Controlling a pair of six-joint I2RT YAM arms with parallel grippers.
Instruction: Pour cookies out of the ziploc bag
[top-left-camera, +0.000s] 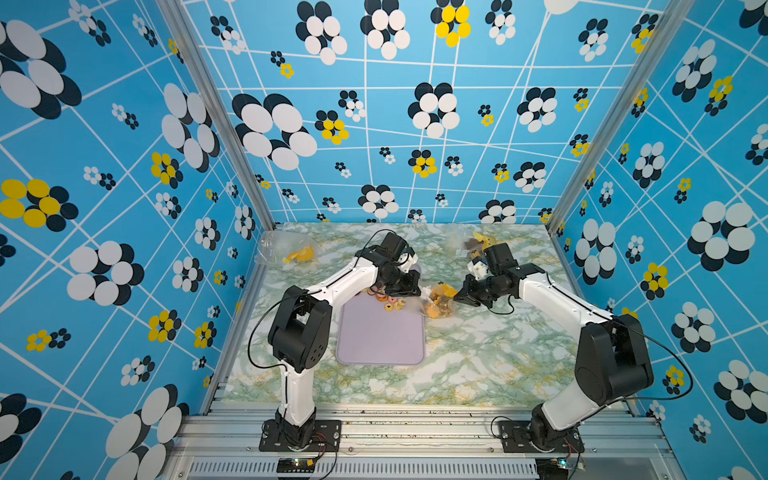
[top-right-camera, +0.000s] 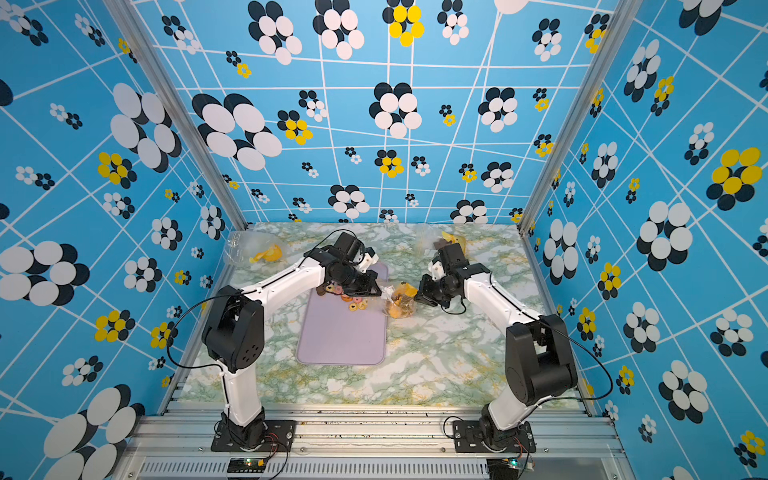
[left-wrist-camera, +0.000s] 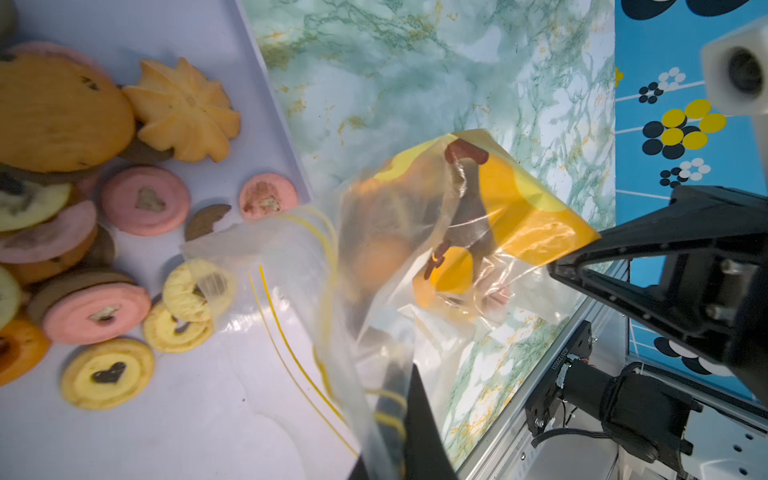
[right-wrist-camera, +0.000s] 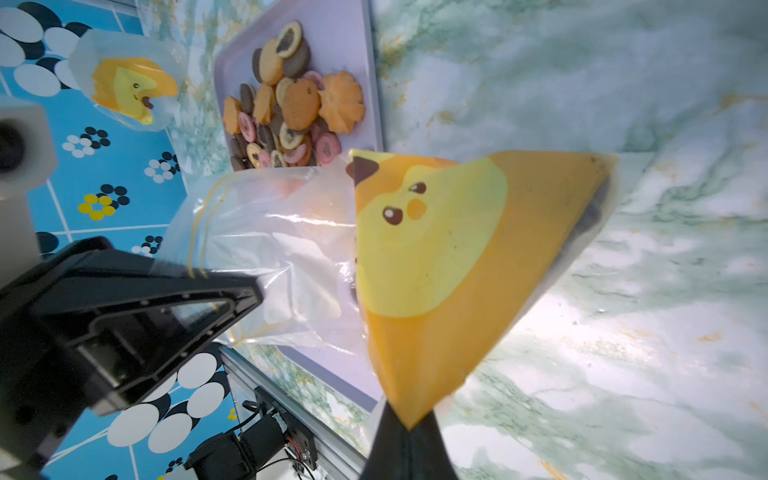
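Note:
A clear ziploc bag (right-wrist-camera: 432, 240) with a yellow and orange animal print stretches between my two grippers, off the table. In the left wrist view, my left gripper is shut on the bag near its yellow zip lines. My right gripper is shut on the opposite, printed corner. Dark and orange cookies show blurred through the bag's clear side. The bag's mouth end reaches over the lilac tray (top-left-camera: 380, 336), where a heap of cookies (right-wrist-camera: 296, 112) lies toward the far end, with pink, yellow and star-shaped ones among them.
A second printed bag (top-left-camera: 300, 253) lies at the back left. Another bag (top-left-camera: 484, 240) sits behind my right arm. The near part of the tray is bare, as is the table's front right.

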